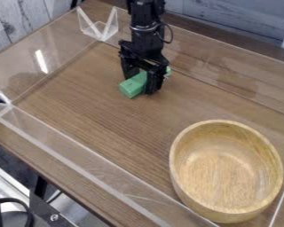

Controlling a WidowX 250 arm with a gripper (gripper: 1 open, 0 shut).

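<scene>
My black gripper [144,71] reaches down from the top centre of the camera view over a small green object [132,86] on the wooden table [85,133]. The fingers sit at the green object, partly covering it, and I cannot see clearly whether they touch it. The green object's other end shows just right of the fingers, partly hidden behind them.
A large tan bowl [225,168] fills the lower right. A clear container [99,25] stands at the upper left. Black cables lie at the lower left corner. The middle and left of the table are clear.
</scene>
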